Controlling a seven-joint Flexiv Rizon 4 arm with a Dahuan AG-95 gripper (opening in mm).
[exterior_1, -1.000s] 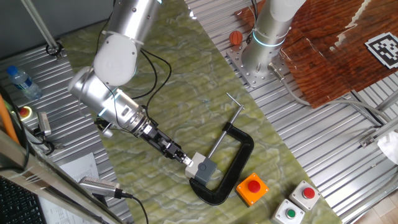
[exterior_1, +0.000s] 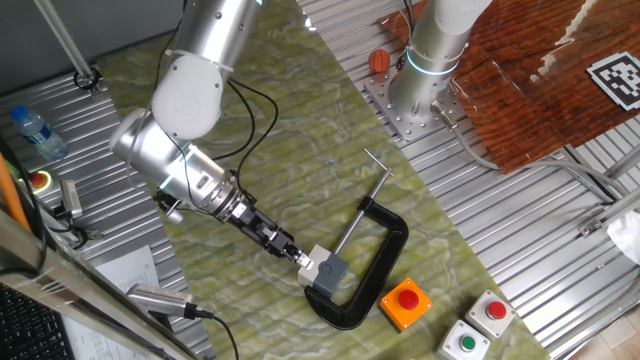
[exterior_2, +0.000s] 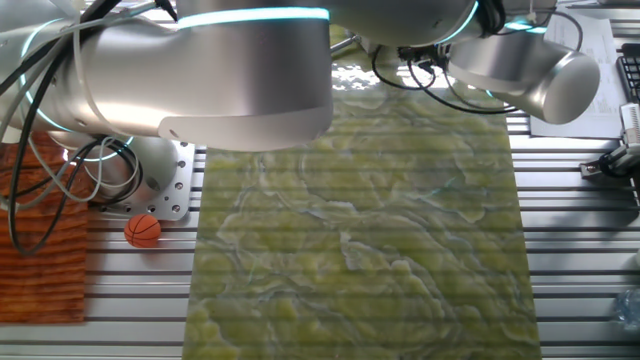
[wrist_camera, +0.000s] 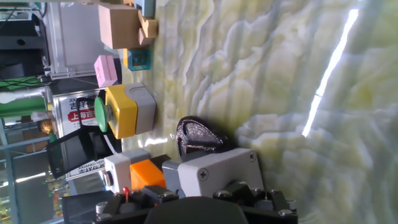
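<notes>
A two-tone box, light grey and dark grey (exterior_1: 327, 269), lies on the green marbled mat with a large black C-clamp (exterior_1: 388, 262) around its dark side. The clamp's screw rod points toward the back right. My gripper (exterior_1: 301, 259) reaches in from the left, fingertips at the light side of the box, seemingly touching it. From the wrist, the box's pale face (wrist_camera: 222, 173) with two screws fills the space just ahead of the gripper, and a black clamp end (wrist_camera: 198, 135) shows beyond. The fingertips are mostly hidden there, so their spacing is unclear.
An orange box with a red button (exterior_1: 406, 304) sits right of the clamp, with red-button (exterior_1: 492, 312) and green-button (exterior_1: 466, 341) boxes beyond. My arm's base (exterior_1: 412, 100) and a small basketball (exterior_1: 378, 62) stand at the back. The mat's middle (exterior_2: 360, 240) is clear.
</notes>
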